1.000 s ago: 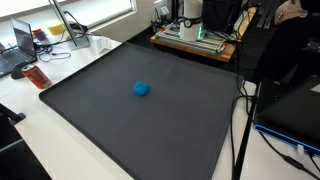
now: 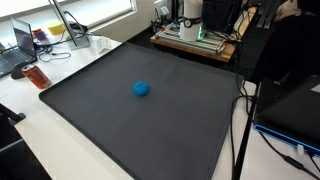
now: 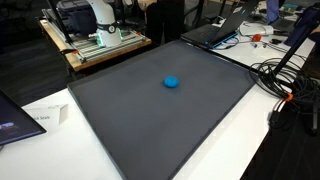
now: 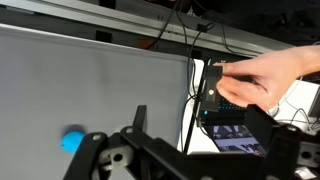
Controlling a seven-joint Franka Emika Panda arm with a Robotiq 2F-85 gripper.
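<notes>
A small blue round object [image 2: 141,88] rests on the large dark grey mat, a little left of its middle in exterior view 1. The same blue object [image 3: 171,82] shows near the far part of the mat in exterior view 2. From the wrist view, my gripper is open, its dark fingers wide apart with nothing held between them. The blue object [image 4: 72,139] lies off to the left of the fingers there, well clear of them. Neither exterior view shows the gripper.
A person's hand [image 4: 265,80] reaches over a laptop [image 4: 228,112] beside the mat. Black cables run along the mat's edge. A red can [image 2: 37,77] stands by the mat's left corner. Most of the mat [image 2: 150,125] is bare.
A person's hand showed in the top right corner of exterior view 1 about a second ago and now barely shows there. The blue object has stayed put.
</notes>
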